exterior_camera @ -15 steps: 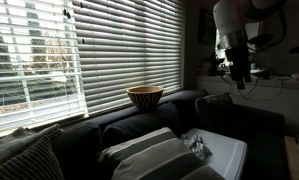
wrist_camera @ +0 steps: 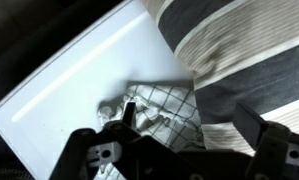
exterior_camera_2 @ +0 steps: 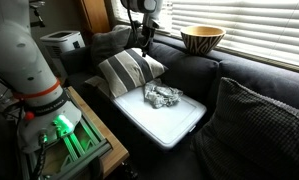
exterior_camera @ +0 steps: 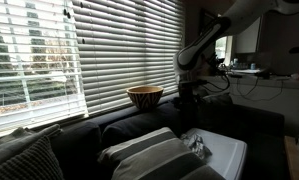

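Observation:
A checked, crumpled cloth (wrist_camera: pixel 170 105) lies on a white tray (wrist_camera: pixel 64 85) that rests on the dark sofa. The same cloth (exterior_camera_2: pixel 161 95) shows in exterior view 2, near the tray's far side. Against the tray leans a striped cushion (wrist_camera: pixel 234 55). My gripper is open, its fingers wide apart at the bottom of the wrist view, and the cloth shows beyond them. In exterior view 1 the gripper (exterior_camera: pixel 187 97) hangs above the sofa, higher than the tray and cloth; nothing is seen held.
A wooden bowl (exterior_camera: pixel 145 97) with zebra stripes stands on the sofa's back by the window blinds. A dark textured cushion (exterior_camera_2: pixel 249 120) fills the sofa's right side in exterior view 2. A wooden table edge (exterior_camera_2: pixel 99 130) runs along the front. Much of the tray is bare.
Over the last second my arm has swung leftward in exterior view 1 and reached lower, toward the sofa. Cloth, tray, cushions and bowl have stayed put.

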